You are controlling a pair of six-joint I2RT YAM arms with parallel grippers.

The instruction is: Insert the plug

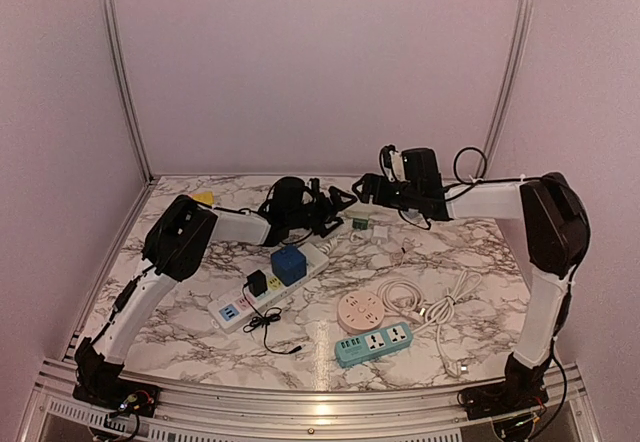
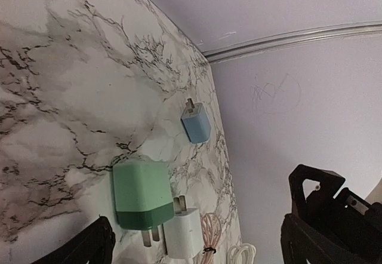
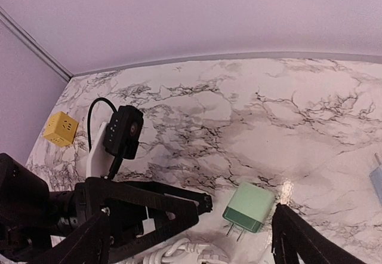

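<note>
A two-tone green plug (image 1: 360, 224) with metal prongs lies on the marble table at the back middle. The left wrist view shows the same green plug (image 2: 142, 192) beyond the fingers, and in the right wrist view the green plug (image 3: 249, 205) has its prongs pointing toward the camera. My left gripper (image 1: 340, 212) stands open just left of it, with nothing between its fingers. My right gripper (image 1: 363, 191) is close by on the far side, also open and empty. A white power strip (image 1: 236, 309) carries a blue cube (image 1: 289, 264) and a black plug (image 1: 257, 282).
At the front are a teal strip (image 1: 372, 344), a round pink socket block (image 1: 360, 311) and coiled white cable (image 1: 440, 310). A white plug (image 2: 184, 234) sits beside the green one. A yellow block (image 3: 60, 129) is at the back left; the front left is mostly clear.
</note>
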